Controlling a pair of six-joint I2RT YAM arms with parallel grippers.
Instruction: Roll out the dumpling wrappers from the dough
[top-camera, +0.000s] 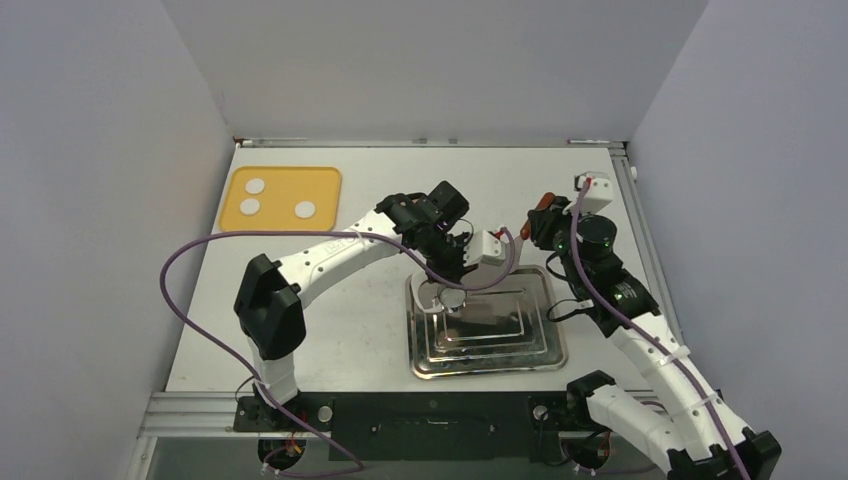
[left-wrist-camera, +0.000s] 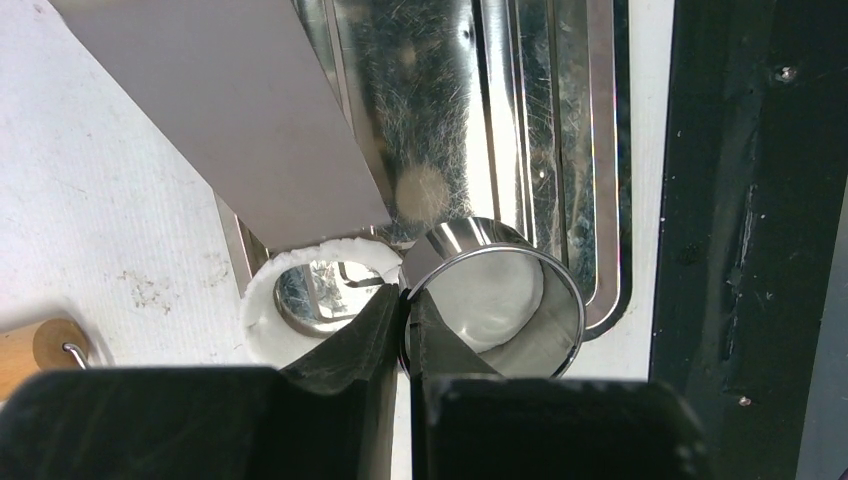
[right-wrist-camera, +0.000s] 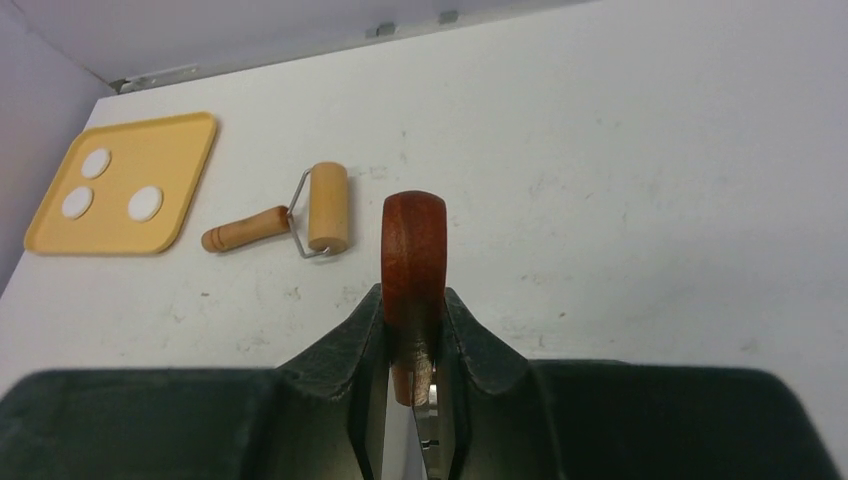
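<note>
My left gripper is shut on the thin rim of a steel ring cutter (left-wrist-camera: 470, 236), low over the tray's edge. A round of white dough (left-wrist-camera: 495, 300) shows inside the ring; whether it sits in it or below cannot be told. Beside the cutter lies a leftover loop of dough (left-wrist-camera: 258, 315) with a round hole. My right gripper is shut on the brown wooden handle (right-wrist-camera: 415, 240) of a broad-bladed scraper or knife. Its grey blade (left-wrist-camera: 235, 110) reaches over the steel tray (top-camera: 545, 365), close to the cutter and dough loop.
Three white dough rounds lie on a yellow board (top-camera: 325, 180) at the back left. A small wooden roller (right-wrist-camera: 328, 205) rests on the table, mostly hidden by my left arm from above. The back right of the table is clear.
</note>
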